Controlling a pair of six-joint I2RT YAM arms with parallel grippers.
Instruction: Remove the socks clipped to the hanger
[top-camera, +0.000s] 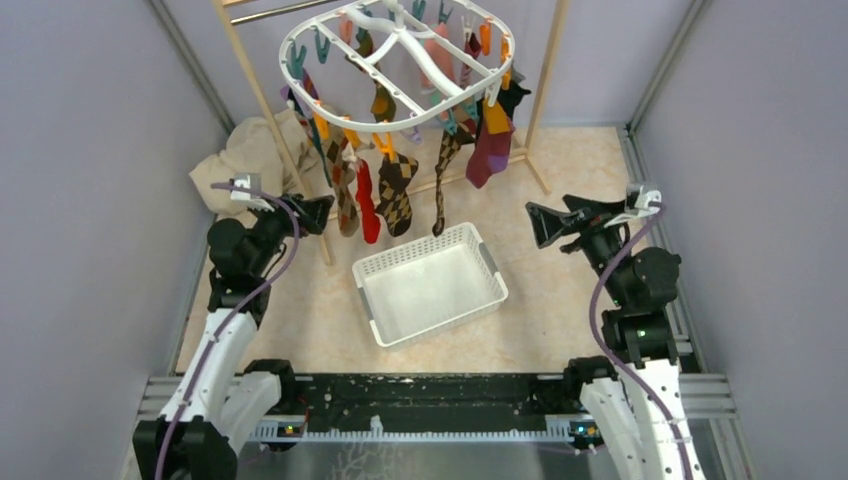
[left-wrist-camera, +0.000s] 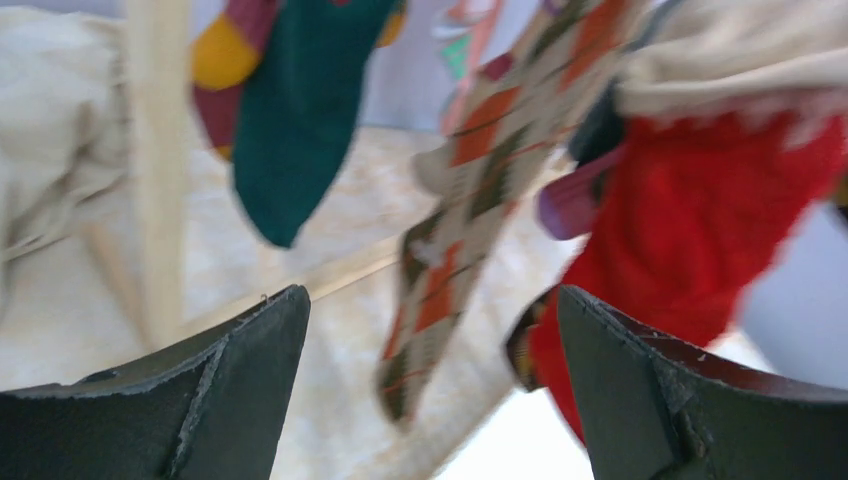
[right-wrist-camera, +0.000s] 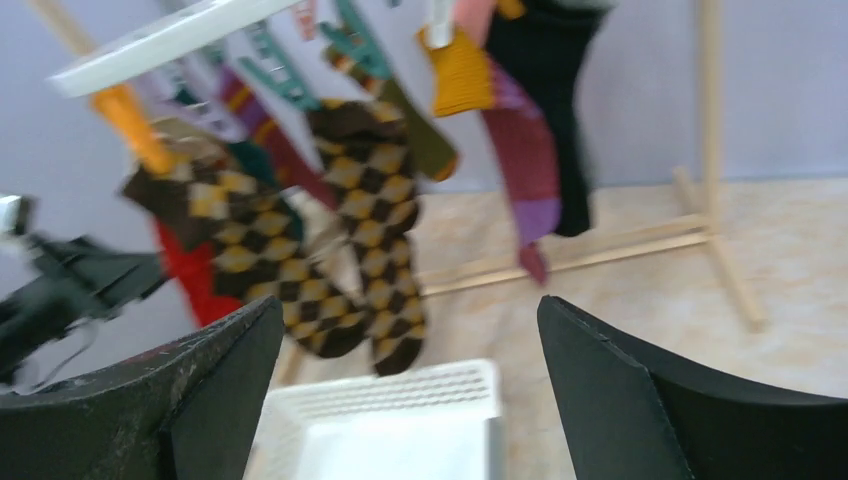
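A white oval hanger (top-camera: 440, 105) carries several socks on coloured clips. Red sock (top-camera: 364, 200), brown argyle sock (top-camera: 397, 195) and plaid sock (left-wrist-camera: 450, 260) hang at the front; purple sock (top-camera: 482, 160) hangs at the right. My left gripper (top-camera: 322, 214) is open just left of the front socks; the red sock (left-wrist-camera: 680, 230) is close in its blurred wrist view, not held. My right gripper (top-camera: 548, 222) stands open to the right of the socks, with nothing between its fingers.
A white basket (top-camera: 365, 300) lies on the floor beneath the front socks. A wooden rack (top-camera: 545, 90) stands behind, its left post near my left gripper. A beige cloth (top-camera: 225, 180) lies at the back left. Floor right of the basket is clear.
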